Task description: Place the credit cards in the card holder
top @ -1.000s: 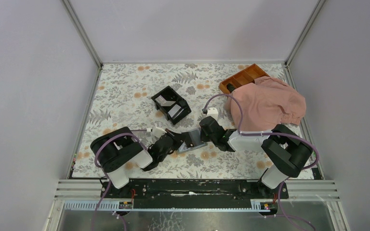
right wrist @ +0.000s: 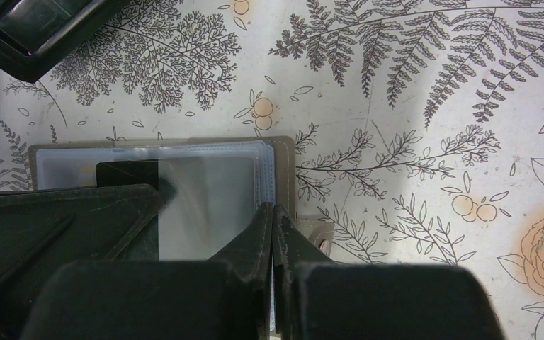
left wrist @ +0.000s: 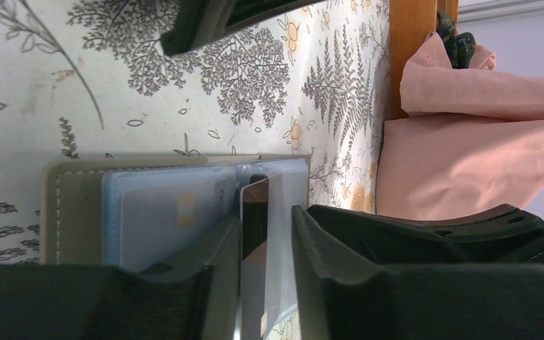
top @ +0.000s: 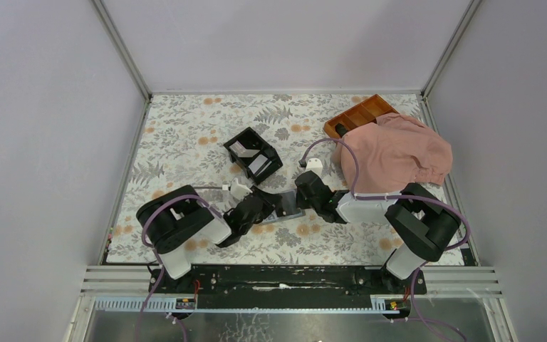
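Note:
The card holder (top: 288,203), grey with clear plastic sleeves, lies flat at the front middle between both grippers. My left gripper (top: 271,199) is over its left part, part open; in the left wrist view a thin card (left wrist: 255,212) with a dark stripe stands in a sleeve between the fingertips, and whether they touch it is unclear. My right gripper is shut at the holder's right edge, with nothing visible held. In the right wrist view a dark card (right wrist: 124,173) lies on the sleeves, partly hidden by the left gripper.
A black tray (top: 253,153) with white cards stands behind the holder. A wooden box (top: 360,114) and a pink cloth (top: 392,153) occupy the back right. The left of the table is clear.
My left gripper has shifted slightly right and toward the back over the holder. The right gripper has stayed in place.

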